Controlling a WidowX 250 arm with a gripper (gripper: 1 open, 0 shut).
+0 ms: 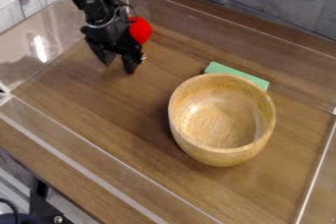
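Note:
The black robot gripper (121, 51) hangs low over the wooden table at the upper left, just in front of and left of a red round object (140, 29), which it partly hides. Whether its fingers are open or shut, or hold anything, is too small and dark to tell. A large wooden bowl (221, 144) stands at the right. Behind it lies a flat green object (238, 73), partly hidden by the bowl.
The table (118, 140) is clear in the front left and middle. A grey wall runs along the back, and the table's edges show at the left and right.

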